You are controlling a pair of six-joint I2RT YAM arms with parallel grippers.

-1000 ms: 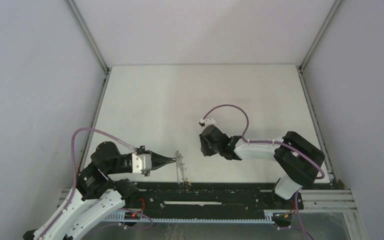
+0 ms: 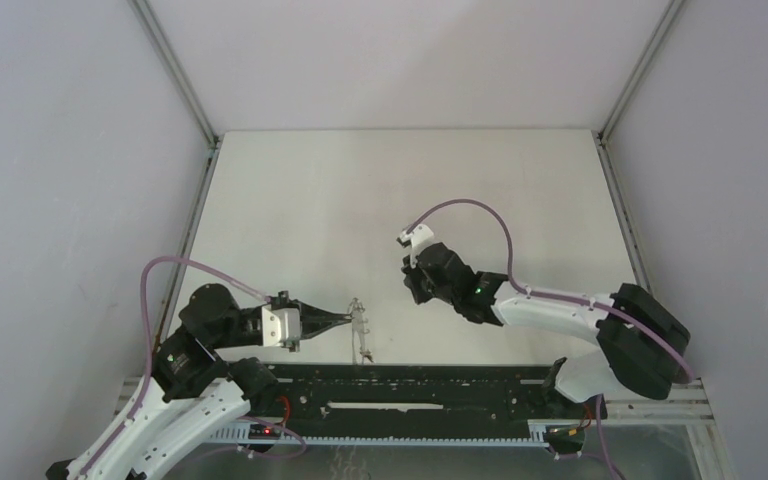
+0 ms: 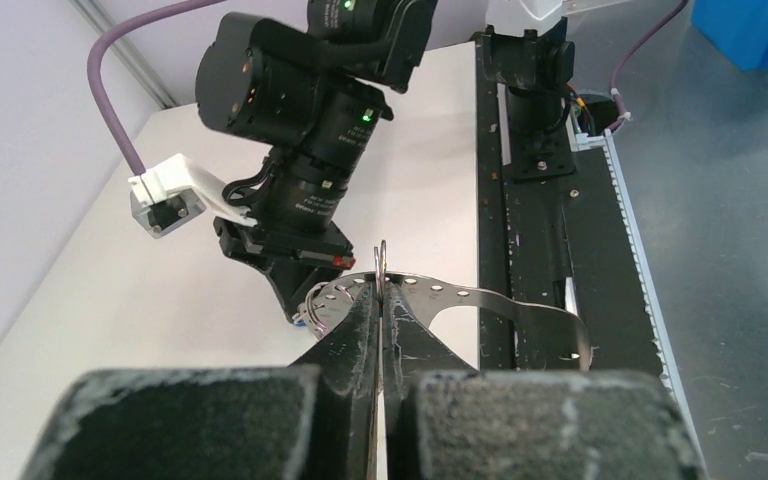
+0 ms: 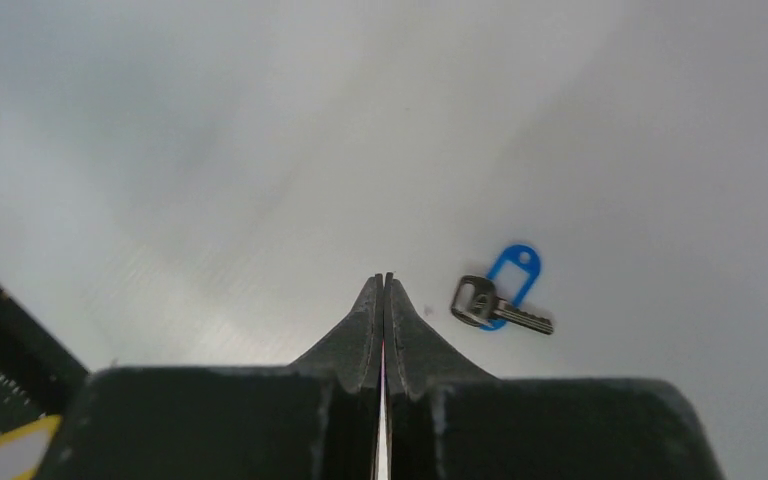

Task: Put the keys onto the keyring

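Note:
A thin metal keyring strip with several holes (image 3: 500, 305) hangs from my left gripper, which is shut on a thin part of it. Small wire rings (image 3: 317, 305) show at its left end in the left wrist view. From the top, the strip (image 2: 360, 335) dangles over the table's front part. My right gripper is shut, nothing visible between its fingers. Right of its tips in the right wrist view, a dark-headed key (image 4: 500, 307) overlaps a blue tag (image 4: 516, 265); both appear to lie on the table, apart from the fingers.
The white table (image 2: 290, 190) is bare towards the back and sides. Along its front edge runs a dark rail (image 2: 430, 395). A blurred yellow-edged object (image 4: 10, 450) sits at the lower left of the right wrist view. A blue bin (image 3: 750, 30) stands off the table.
My right gripper missed the dark-headed key and the blue tag; its fingers closed without catching either. The right arm's elbow has swung out to the right and forward, while its gripper end has shifted slightly. The left arm is still; the hanging strip sways a little.

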